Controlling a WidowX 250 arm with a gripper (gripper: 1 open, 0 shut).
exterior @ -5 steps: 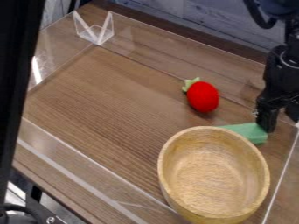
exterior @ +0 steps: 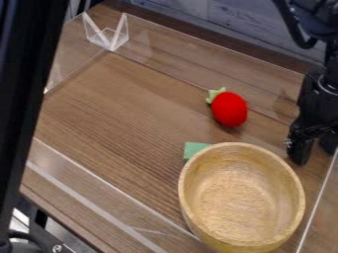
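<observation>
My black gripper (exterior: 301, 143) is low at the right edge, beside the round wooden bowl (exterior: 240, 199); whether its fingers are open or shut is unclear. A red object (exterior: 228, 111) with a small green top sits on the wooden surface above the bowl. A flat green piece (exterior: 197, 149) shows at the bowl's upper-left rim, partly hidden by it.
A clear plastic V-shaped piece (exterior: 109, 36) is at the back left. The middle and left of the wooden surface (exterior: 119, 128) are clear. A pale wall runs along the back.
Since a second ago the green piece has shifted left, from beside the gripper to the bowl's upper-left, and the gripper has moved lower.
</observation>
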